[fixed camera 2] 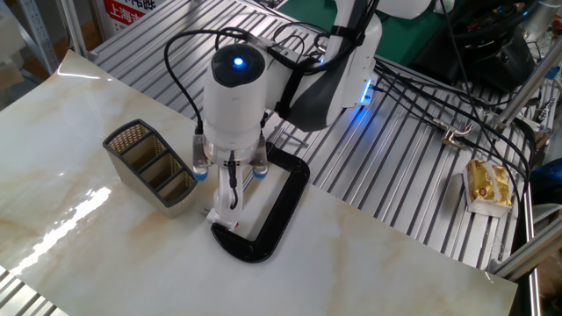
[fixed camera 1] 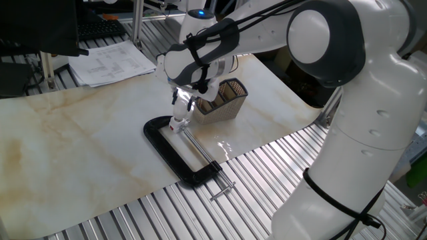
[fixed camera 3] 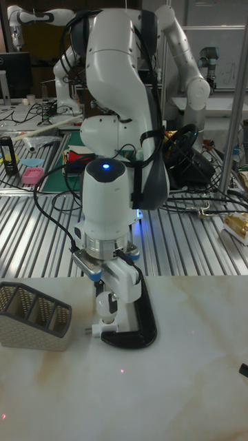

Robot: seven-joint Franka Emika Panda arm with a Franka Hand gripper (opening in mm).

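A black C-shaped clamp frame (fixed camera 1: pixel 167 150) with a metal screw rod (fixed camera 1: pixel 199 145) lies flat, partly on the marbled sheet and partly over the slatted metal table. My gripper (fixed camera 1: pixel 179 123) points down at the frame's far end. In exterior view 2, a white piece (fixed camera 2: pixel 226 211) extends below the hand to that end, beside the black frame (fixed camera 2: pixel 285 206). From the front, the white lower end (fixed camera 3: pixel 106 329) is close to the clamp frame (fixed camera 3: pixel 132 338), with a small metal stub sticking out to the left. Whether the fingers grip anything is unclear; the gap between them is not visible.
A beige compartment basket (fixed camera 2: pixel 154 175) with a dark rim stands close beside the gripper. Papers (fixed camera 1: pixel 110 63) lie at the back left. A gold and white packet (fixed camera 2: pixel 486 186) sits on the slats at the far side. Much of the marbled sheet (fixed camera 3: pixel 169 397) is bare.
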